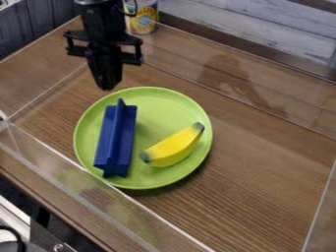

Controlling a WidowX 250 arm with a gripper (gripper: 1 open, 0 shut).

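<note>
A green plate (164,107) rests on the wooden table. On its left part lies a long dark blue block (116,140), and on its right a yellow banana (174,146). My black gripper (108,79) is above the table just beyond the plate's upper left edge, clear of both the block and the banana. It appears shut, with nothing visible between its fingers.
A can (141,14) stands at the back behind my arm. A pale wall runs along the upper right. The wooden table to the right of the plate is bare.
</note>
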